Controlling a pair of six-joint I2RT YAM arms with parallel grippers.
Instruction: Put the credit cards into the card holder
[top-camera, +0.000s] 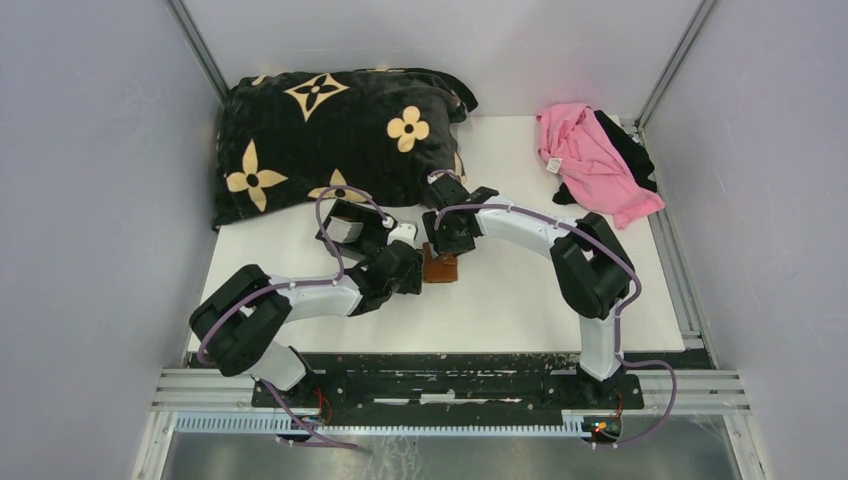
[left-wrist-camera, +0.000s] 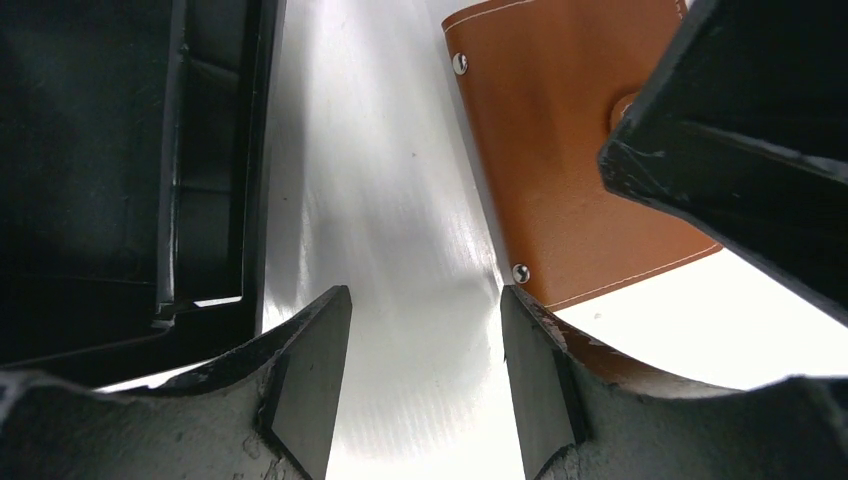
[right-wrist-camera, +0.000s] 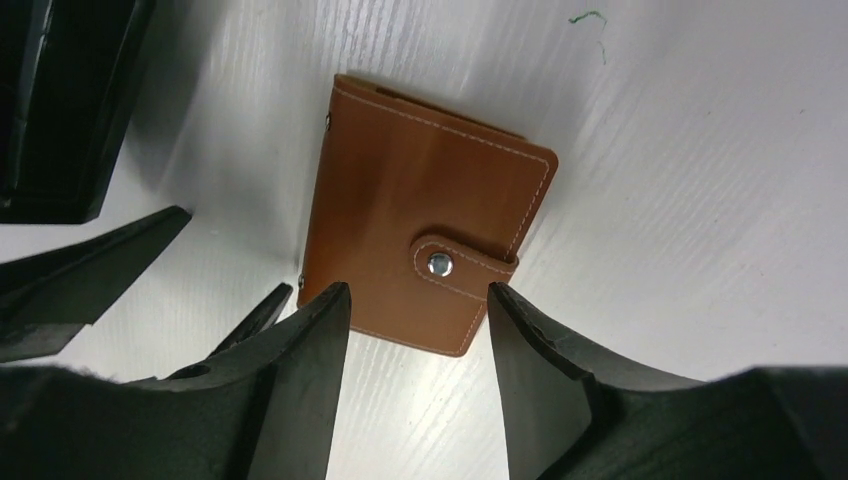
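Observation:
The brown leather card holder (top-camera: 440, 272) lies closed on the white table, its snap strap visible in the right wrist view (right-wrist-camera: 400, 190). My left gripper hangs low at its left side, fingers apart and empty, between it and a black box. My right gripper is open over the holder, near the strap and snap, with nothing between its fingers. In the top view the black box (top-camera: 375, 225) stands just left of the holder with something pale inside, too small to identify.
A black patterned cushion (top-camera: 300, 140) fills the back left; pink and black cloths (top-camera: 590, 160) lie at the back right. The table (top-camera: 540, 310) is clear at front and right. The two grippers are close together.

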